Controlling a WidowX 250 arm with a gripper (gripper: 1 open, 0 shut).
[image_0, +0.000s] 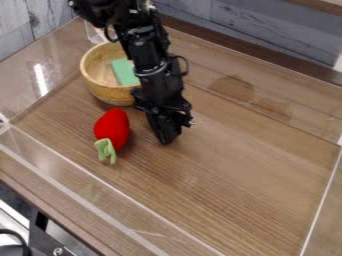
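Note:
My gripper (162, 132) hangs low over the middle of the wooden table, at the end of the black arm; its fingertips are dark and blurred, so how far apart they stand is unclear. To its left lies a red object with a pale green end (112, 131), apart from it. Behind, a yellow bowl (96, 69) holds a green block (123, 70), partly hidden by the arm.
The wooden table (241, 170) is bare to the right and in front. A white wall borders it at the back right, and dark cables lie at the lower left corner.

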